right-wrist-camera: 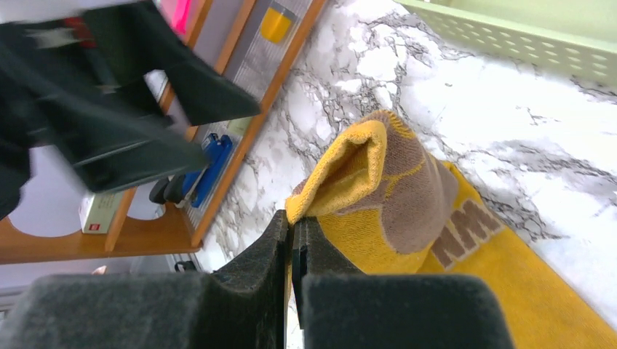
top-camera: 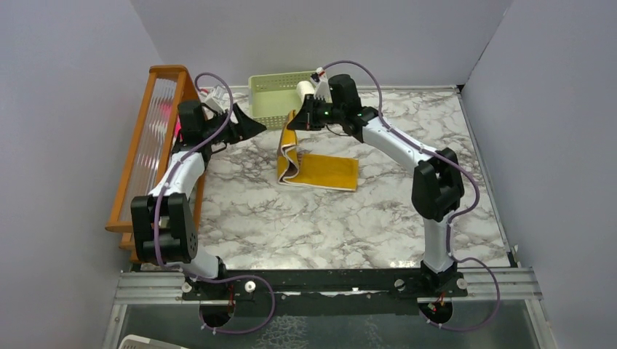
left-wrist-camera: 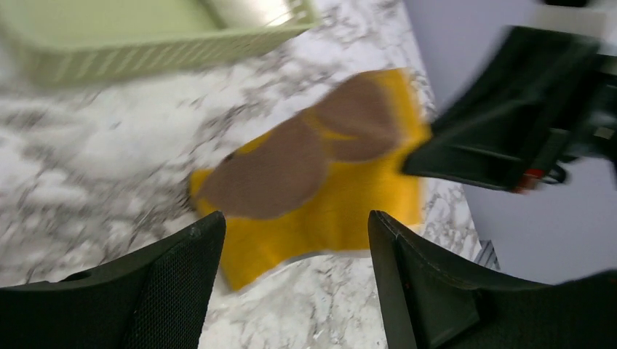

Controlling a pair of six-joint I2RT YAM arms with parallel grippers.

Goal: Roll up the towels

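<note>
A yellow towel with brown patches (top-camera: pixel 329 171) lies on the marble table, its right part flat. Its left part rises in a loose fold. My right gripper (top-camera: pixel 295 122) is shut on the raised edge of this fold, and in the right wrist view the cloth (right-wrist-camera: pixel 349 171) goes in between the fingertips. Left of the fold and apart from it, my left gripper (top-camera: pixel 256 125) hangs open. Nothing stands between its fingers in the left wrist view, where the towel (left-wrist-camera: pixel 269 211) shows beyond them, blurred near the right gripper.
Behind the towel stands a green basket (top-camera: pixel 273 81) with a rolled white towel (top-camera: pixel 305 90) in it. A wooden rack (top-camera: pixel 138 156) borders the table on the left. The table's front and right side are clear.
</note>
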